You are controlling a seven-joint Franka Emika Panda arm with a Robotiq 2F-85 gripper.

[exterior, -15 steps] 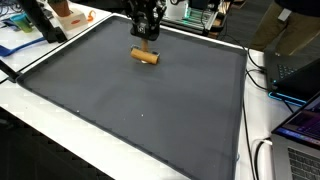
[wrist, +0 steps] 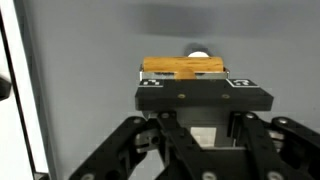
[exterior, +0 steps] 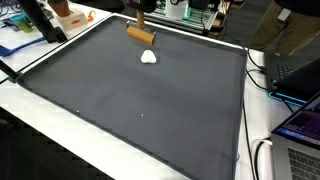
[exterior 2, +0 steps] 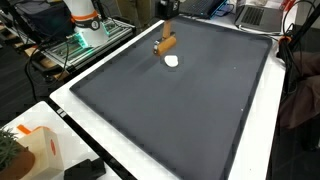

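Observation:
A light-brown wooden piece [exterior: 140, 35], shaped like a small mallet, has its rounded head pointing down and its handle upward. In exterior view 2 the wooden piece [exterior 2: 165, 45] hangs below my gripper [exterior 2: 168, 10], which is shut on the handle end. My gripper shows up close in the wrist view, its dark fingers marked with black-and-white patterns; the wooden head [wrist: 182, 64] lies just past them. Close to it on the board lies a small white object [exterior: 149, 57], partly hidden in the wrist view behind the wooden head.
The dark grey board [exterior 2: 175, 110] is otherwise bare, with wide free room toward the front. Laptops [exterior: 297, 150] and cables stand along the right edge. An orange-and-white item [exterior 2: 38, 150] and a plant [exterior 2: 12, 153] are at the lower left of exterior view 2.
The wooden piece has moved up in the exterior view together with my gripper. The white object, hidden a second ago, now shows. My gripper stays shut on the wood.

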